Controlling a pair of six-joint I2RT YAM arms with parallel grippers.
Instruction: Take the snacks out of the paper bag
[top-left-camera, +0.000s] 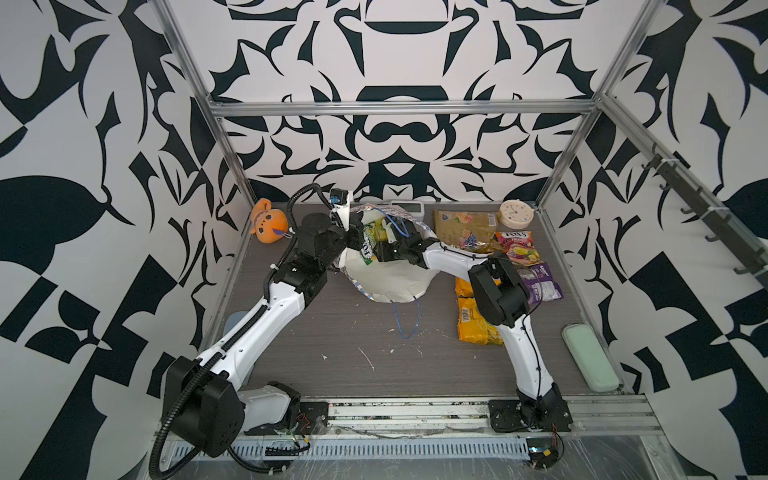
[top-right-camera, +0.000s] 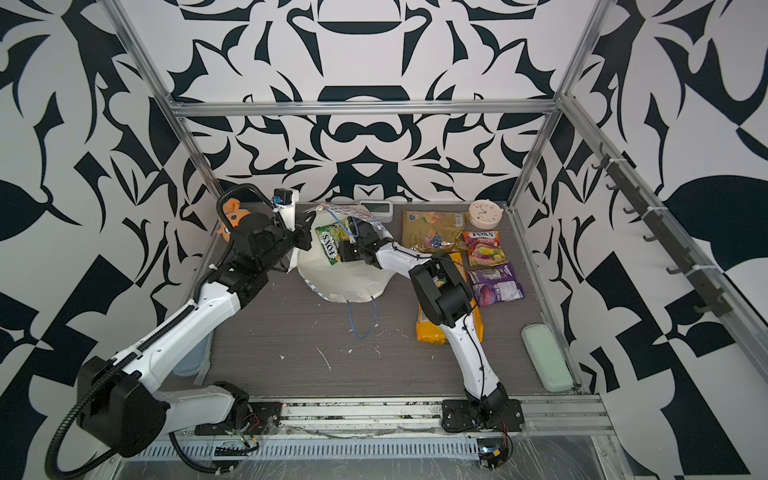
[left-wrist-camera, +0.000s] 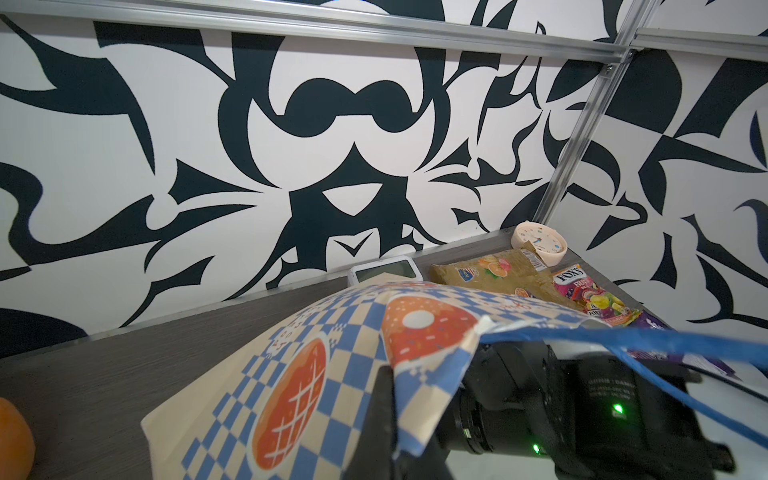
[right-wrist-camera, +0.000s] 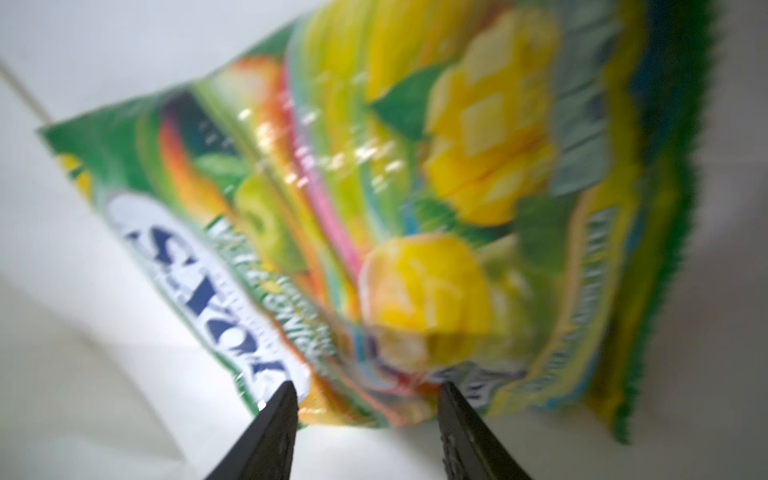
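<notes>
The paper bag (top-left-camera: 390, 284) lies open on the table, a green Fox's snack packet (top-right-camera: 328, 242) inside it. My right gripper is inside the bag, part open, fingertips over the packet's lower edge. The packet fills much of the right wrist view, slightly blurred. My left gripper (top-left-camera: 352, 232) is at the bag's upper left rim; in the left wrist view the checked paper (left-wrist-camera: 296, 400) folds over its dark, shut fingers, which are mostly hidden.
Several removed-looking packets lie at right, including a brown one (top-left-camera: 465, 230), purple one (top-left-camera: 537, 281) and yellow one (top-left-camera: 480, 324). A round clock (top-left-camera: 516, 214), green case (top-left-camera: 590, 356) and orange plush toy (top-left-camera: 268, 220) line the sides. The front centre is clear.
</notes>
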